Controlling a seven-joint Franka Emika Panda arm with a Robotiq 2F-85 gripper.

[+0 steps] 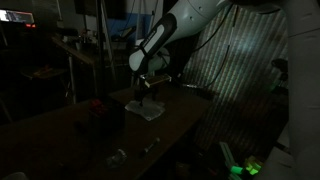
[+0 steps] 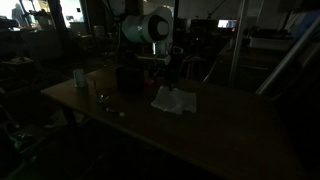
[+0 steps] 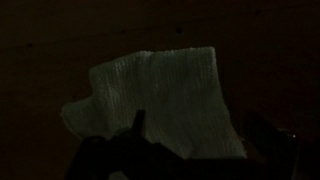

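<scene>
A pale, rumpled cloth (image 3: 165,95) lies on the dark wooden table (image 3: 60,30). In the wrist view it fills the middle, with a folded corner at the left. My gripper appears over the cloth's near part; its dark fingers stand apart, with cloth surface visible between them. Exterior view 1 has the gripper (image 1: 149,98) pointing down just above the cloth (image 1: 146,110). From the other side, the cloth (image 2: 174,100) lies near the table's middle. Whether the fingertips touch it is too dark to tell.
Beside the cloth stands a dark box (image 1: 105,120) with something red on top. A clear cup-like item (image 1: 117,158) and a small pale-ended object (image 1: 151,146) lie nearer the front. A white cup (image 2: 79,77) stands at one end.
</scene>
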